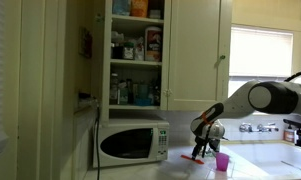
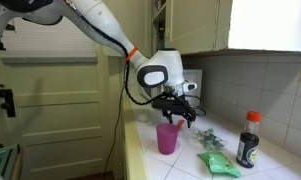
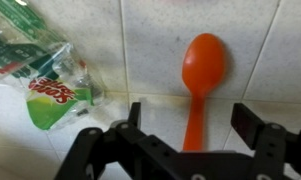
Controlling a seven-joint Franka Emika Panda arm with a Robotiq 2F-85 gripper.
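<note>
An orange spoon [image 3: 204, 68] lies on the tiled counter in the wrist view, its bowl pointing up the frame and its handle running down between my fingers. My gripper stands open above it, one finger to each side of the handle, touching neither. In exterior view 1 the spoon [image 1: 189, 158] is a small orange streak on the counter under the gripper [image 1: 199, 155]. A pink cup [image 2: 167, 138] stands upright on the counter in exterior view 2, in front of the gripper [image 2: 182, 119].
Clear plastic packaging with a green label [image 3: 52, 92] lies left of the spoon. A green packet [image 2: 218, 164] and a dark bottle with a red cap [image 2: 249, 139] occupy the counter's right side. The white microwave [image 1: 128, 143] stands against the wall.
</note>
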